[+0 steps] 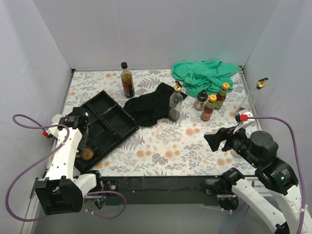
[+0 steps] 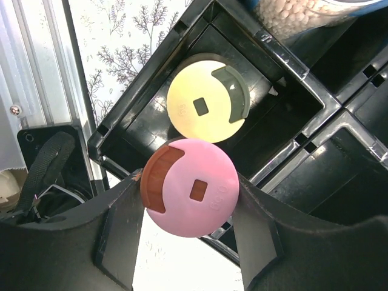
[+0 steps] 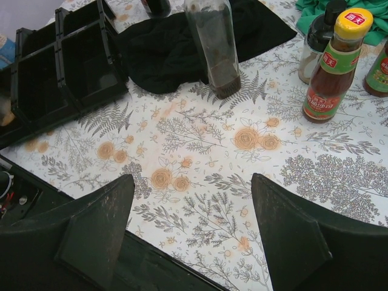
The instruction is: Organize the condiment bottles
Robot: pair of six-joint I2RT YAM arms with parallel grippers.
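Note:
A black divided tray [image 1: 116, 126] lies on the left. My left gripper is shut on a pink-capped container [image 2: 188, 221], held over the tray's edge. A yellow-capped container [image 2: 200, 115] sits in a compartment. My right gripper is open and empty over the front right of the table. Standing on the cloth are an oil bottle [image 1: 127, 83], a glass pour-spout bottle [image 1: 175, 107], a dark-capped shaker [image 1: 200, 102], two yellow-capped sauce bottles [image 1: 208, 108] [image 1: 220, 97], and another spout bottle [image 1: 249, 97] at the right.
A black cloth [image 1: 146, 107] lies mid-table, a green cloth [image 1: 204, 73] at the back right. The front middle is clear. A container of white grains [image 2: 294, 18] sits in a rear compartment. Walls enclose the sides and back.

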